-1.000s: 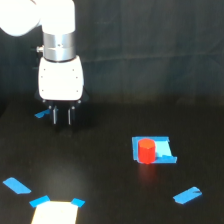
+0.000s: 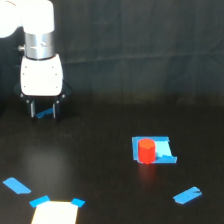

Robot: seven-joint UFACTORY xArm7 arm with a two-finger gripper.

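Observation:
At the upper left, my gripper [image 2: 43, 108] hangs just above the dark table. Its two dark fingers stand apart, with nothing held between them to be seen; a bit of blue tape shows behind or below them. A small red block [image 2: 147, 151], perhaps a cylinder, rests right of the middle. It lies on the lower-left part of a light patch [image 2: 163, 149] edged with blue tape, well away from the gripper.
A pale square [image 2: 54, 213] with blue tape at its corners is cut off by the bottom edge. Tape strips lie at the left [image 2: 16, 186] and lower right [image 2: 187, 195]. The table between is bare, with a dark curtain behind.
The arm has moved left and a little higher, and its fingers have spread wider apart. The red block and the marked patches have stayed in place.

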